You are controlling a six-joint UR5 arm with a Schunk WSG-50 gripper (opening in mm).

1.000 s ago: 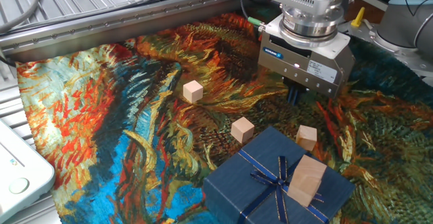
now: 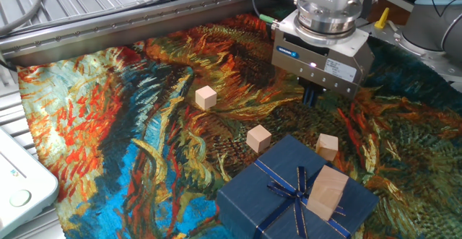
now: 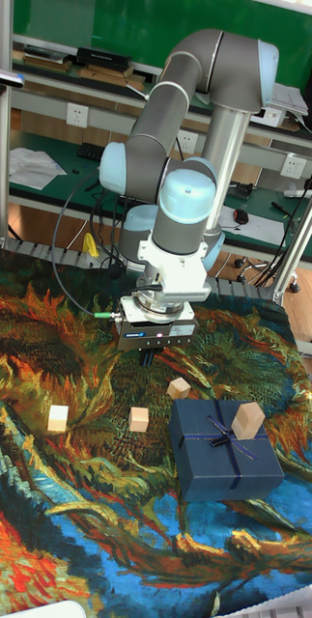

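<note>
My gripper (image 2: 310, 102) hangs above the cloth, behind the box, its two dark fingers close together and nothing visible between them. In exterior view 3 the same gripper (image 3: 146, 359) is over the cloth behind the small cubes. A dark blue gift box (image 2: 249, 188) with a ribbon bow carries a taller wooden block (image 2: 328, 193), which stands on its lid beside the bow. Three small wooden cubes rest on the cloth: a far-left cube (image 2: 206, 97), a middle cube (image 2: 258, 138) near the box's corner, and a right cube (image 2: 327, 146) behind the box.
A painted-pattern cloth (image 2: 94, 123) covers the table, with open room left of the cubes. A metal rail (image 2: 144, 33) runs along one side. A white device (image 2: 25, 185) sits at the left edge. The cable (image 3: 62, 273) loops beside the arm.
My gripper has drifted slightly left and away from the box in exterior view 2. The cubes, the box and the block on it have stayed put.
</note>
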